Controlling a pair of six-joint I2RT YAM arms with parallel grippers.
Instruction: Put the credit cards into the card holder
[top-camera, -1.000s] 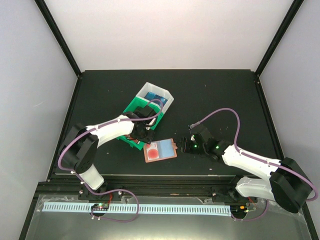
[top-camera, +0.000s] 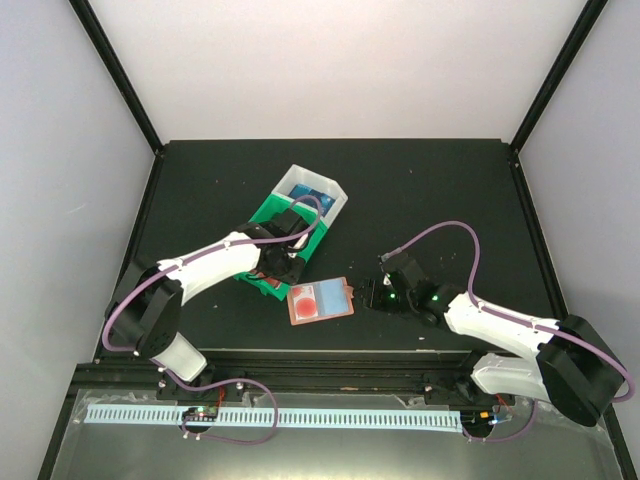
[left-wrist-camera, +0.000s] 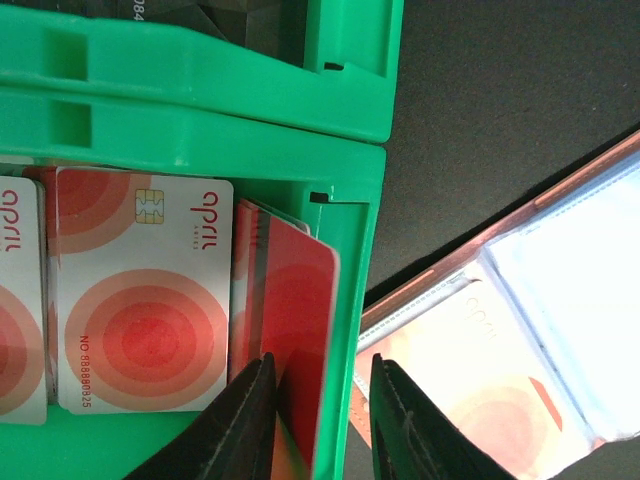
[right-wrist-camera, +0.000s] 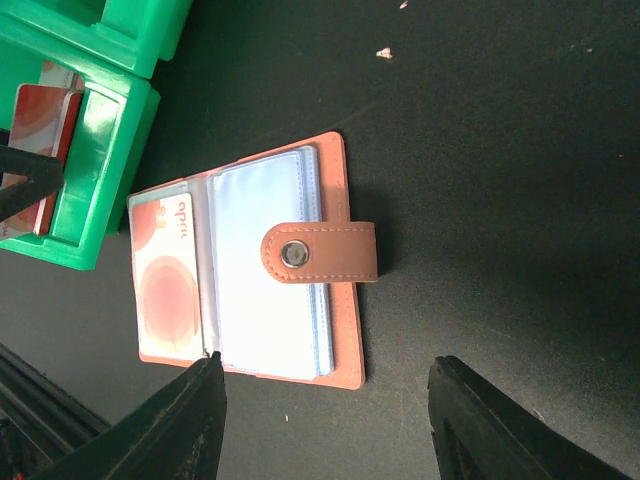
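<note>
White and red cards (left-wrist-camera: 148, 300) stand in the green box (left-wrist-camera: 345, 250), with a tilted red card (left-wrist-camera: 300, 310) near its right wall. Over that end of the box my left gripper is open; one finger overlaps the red card, the other is past the box wall. Whether it touches the card I cannot tell. The open card holder (right-wrist-camera: 270, 270) lies on the table, a card (right-wrist-camera: 167, 285) showing behind its left clear sleeve and a brown snap strap (right-wrist-camera: 315, 252) on the right. To the holder's right, my right gripper (top-camera: 368, 293) stands open and empty.
Another green box (left-wrist-camera: 230, 75) adjoins the card box, and a white container (top-camera: 335, 192) with blue items is behind it. Bare black table (top-camera: 440, 190) spreads across the back and right.
The left arm has shifted very slightly to the left over the green box. Holder and boxes stay where they were, and the right arm has barely moved.
</note>
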